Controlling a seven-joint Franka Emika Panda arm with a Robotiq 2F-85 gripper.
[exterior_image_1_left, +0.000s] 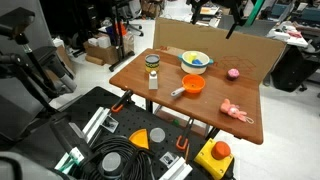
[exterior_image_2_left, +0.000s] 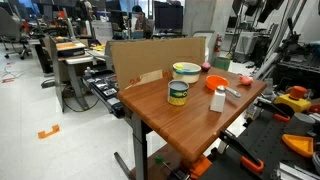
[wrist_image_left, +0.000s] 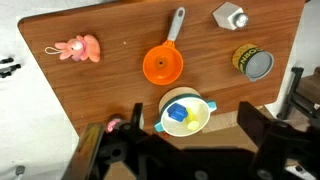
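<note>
My gripper (exterior_image_1_left: 216, 20) hangs above the far side of the wooden table (exterior_image_1_left: 138, 84), open, with nothing between its fingers. In the wrist view its dark fingers come in from the bottom, apart, on either side of a white pot (wrist_image_left: 184, 98) with light-blue handles. Inside the pot lie a blue piece (wrist_image_left: 177, 112) and a yellow piece (wrist_image_left: 194, 124). An orange pan (wrist_image_left: 162, 64) with a grey handle (wrist_image_left: 177, 23) rests on the table beside the pot. A pink toy (wrist_image_left: 78, 47) lies well apart from them.
A can (exterior_image_2_left: 178, 93) and a white bottle (exterior_image_2_left: 218, 99) stand near one end of the table. A small reddish-pink item (exterior_image_1_left: 233, 73) sits near the cardboard panel (exterior_image_1_left: 247, 52) at the back. Bare tabletop lies between the pan and pink toy.
</note>
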